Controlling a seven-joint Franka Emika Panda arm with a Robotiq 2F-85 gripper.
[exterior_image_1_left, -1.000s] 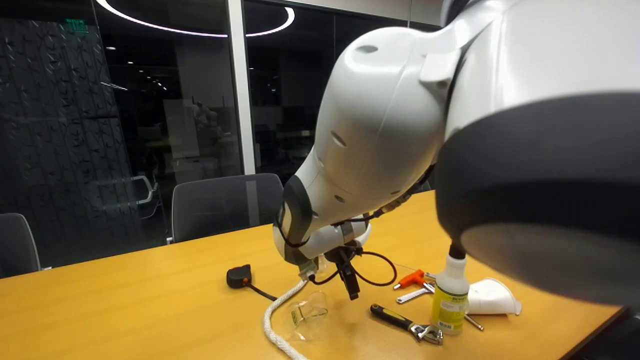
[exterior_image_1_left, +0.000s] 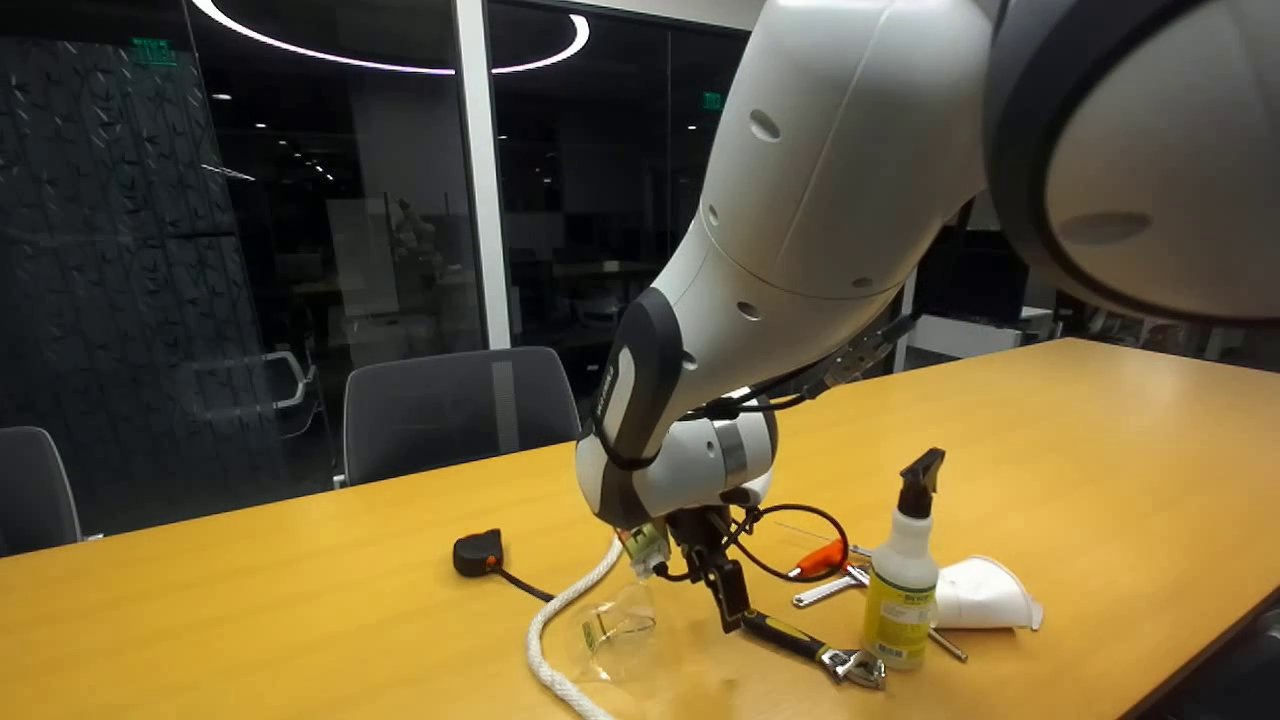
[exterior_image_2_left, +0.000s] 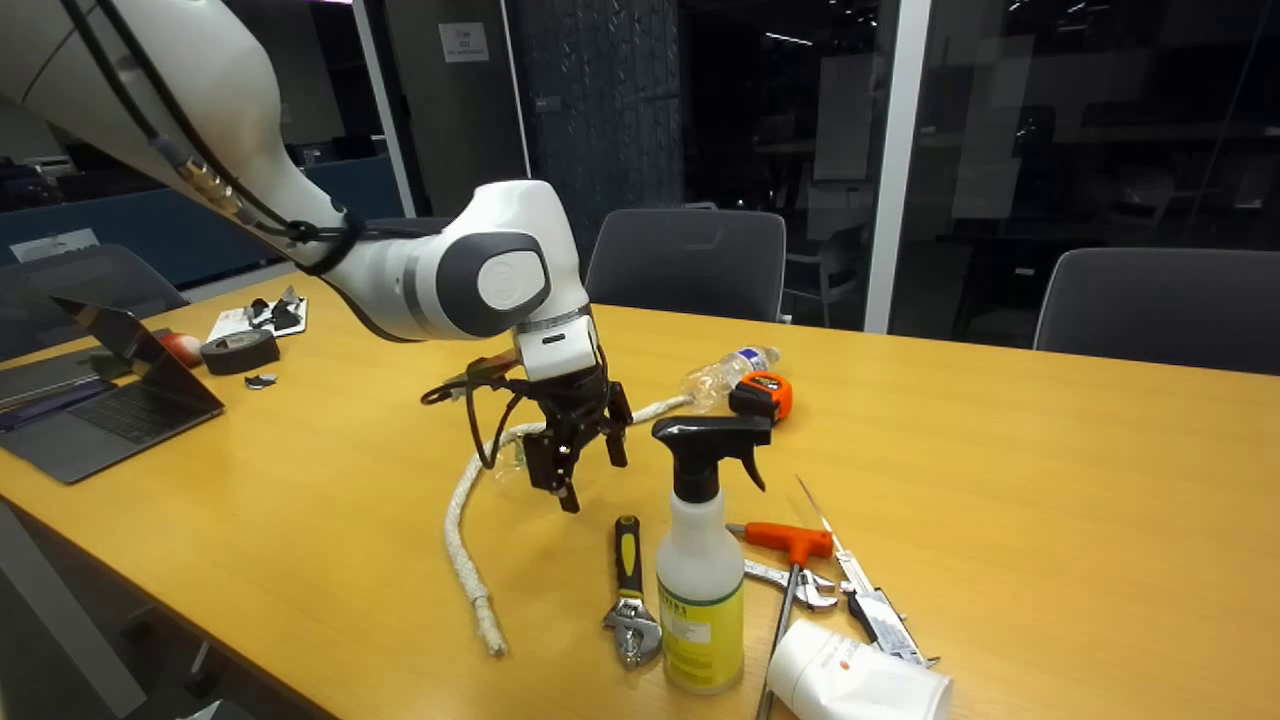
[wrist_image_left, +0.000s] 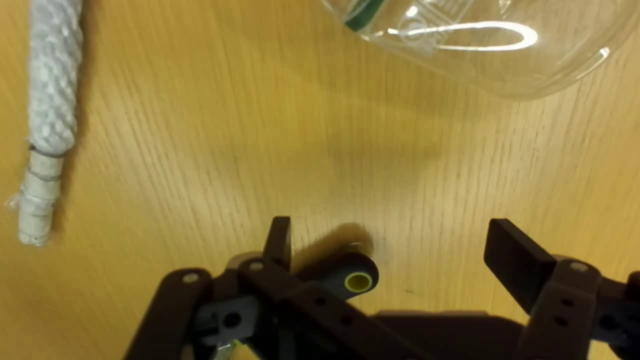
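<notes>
My gripper stands open above the table, its two fingers wide apart. In the wrist view the black handle end of the adjustable wrench (wrist_image_left: 354, 277) shows between the fingers, just right of the left one; most of the rest is covered by the gripper. Exterior view 2 shows the whole wrench (exterior_image_2_left: 630, 582) lying on the table, in front of the gripper (exterior_image_2_left: 593, 480). Nothing is held. A clear plastic container (wrist_image_left: 510, 66) lies at the wrist view's top right. The white rope (wrist_image_left: 54, 78), with a taped end, lies at its left.
A spray bottle (exterior_image_2_left: 702, 618) stands upright close beside the wrench. Near it lie an orange-handled tool (exterior_image_2_left: 786, 540), calipers (exterior_image_2_left: 882, 618) and a white cup (exterior_image_2_left: 852, 684). A tape measure (exterior_image_2_left: 762, 396) and clear bottle (exterior_image_2_left: 720, 374) lie farther back. Free table extends to the right.
My arm has moved right in exterior view 1, and the gripper is lower, closer to the wrench handle. The objects on the table look unmoved.
</notes>
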